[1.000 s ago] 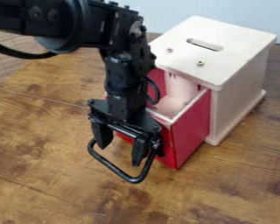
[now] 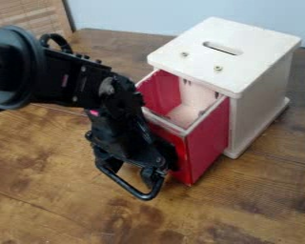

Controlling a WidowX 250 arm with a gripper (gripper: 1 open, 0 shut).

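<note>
A pale wooden box [image 2: 251, 76] with a slot in its top stands at the right. Its red drawer [image 2: 206, 143] is pulled out toward the lower left, with a pale, empty-looking inside. My black gripper [image 2: 145, 170] is low at the drawer's front left, close against it or nearly so. Whether its fingers are open or shut is hidden by the gripper body and dark shading.
The wooden table [image 2: 66, 191] is clear in the foreground and at the left. A white wall runs behind the box, and a wooden panel sits at the upper left.
Since a second ago my arm has swung left, away from over the drawer, uncovering more of its inside.
</note>
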